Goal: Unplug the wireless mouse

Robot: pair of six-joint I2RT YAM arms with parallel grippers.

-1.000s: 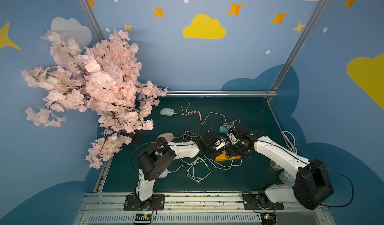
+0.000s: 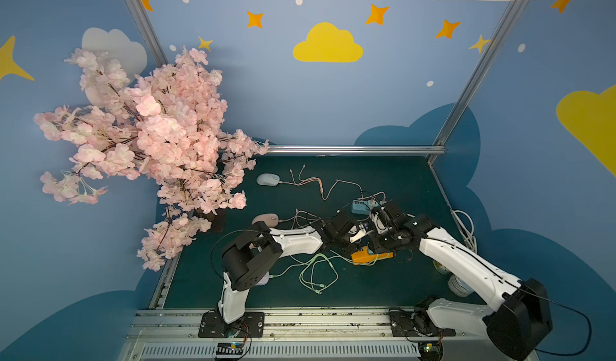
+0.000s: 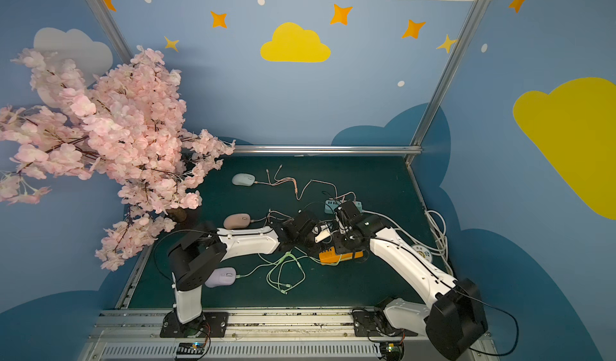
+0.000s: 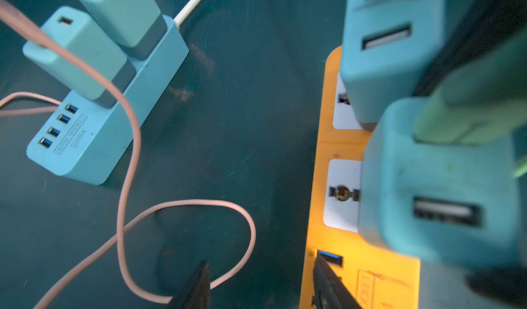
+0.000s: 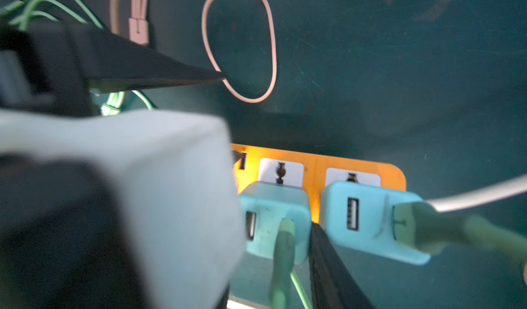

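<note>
The lavender mouse (image 3: 220,276) lies at the front left, trailing a pale green cable (image 2: 292,271). On the orange power strip (image 5: 378,160) sit two blue adapters; the nearer adapter (image 5: 274,199) carries a green plug (image 5: 284,243) in its face. My right gripper is part open around that plug, one finger (image 5: 329,265) on its right, the other mostly hidden by white left-arm housing. At the strip's USB end is my left gripper, one finger over the strip's edge. Its visible fingertips stand apart with dark floor between; any hold lower down is out of view.
A light blue strip (image 4: 104,128) with adapters and a pink cable (image 4: 131,144) lies behind. White and pink mice (image 2: 267,179) sit at left, flowers beyond. White cable coils (image 3: 439,232) lie at right. The front right mat (image 3: 372,287) holds round tins, partly hidden by the right arm.
The right arm has shifted right and slightly toward the front. The orange strip has slid the same way by a small amount. The left arm has hardly moved.
</note>
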